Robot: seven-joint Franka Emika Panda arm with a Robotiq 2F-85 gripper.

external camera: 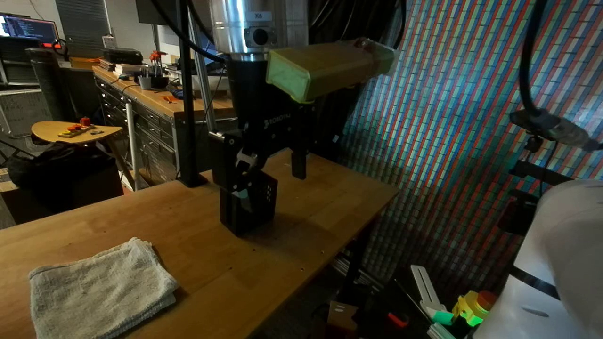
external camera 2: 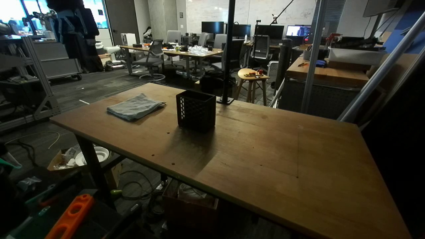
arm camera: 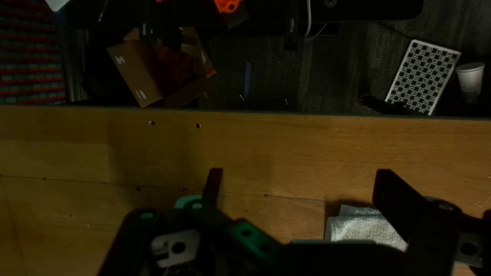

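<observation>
My gripper (external camera: 271,184) points down above the table, its two fingers wide apart and nothing between them. The same spread shows in the wrist view, with the gripper over bare wood. A black perforated basket (external camera 2: 196,111) stands upright on the table; in the first exterior view part of the basket (external camera: 263,204) is hidden behind one finger. In the wrist view I cannot make the basket out. A folded grey cloth (external camera: 101,291) lies flat on the tabletop, apart from the basket. One edge of the cloth (arm camera: 363,227) shows beside a finger in the wrist view.
The wooden table (external camera 2: 279,159) is bare across its broad right part in the second exterior view. A black upright post (external camera 2: 227,51) rises from its far edge, close to the basket. Beyond the near edge, cardboard boxes (arm camera: 135,73) and clutter sit below table height.
</observation>
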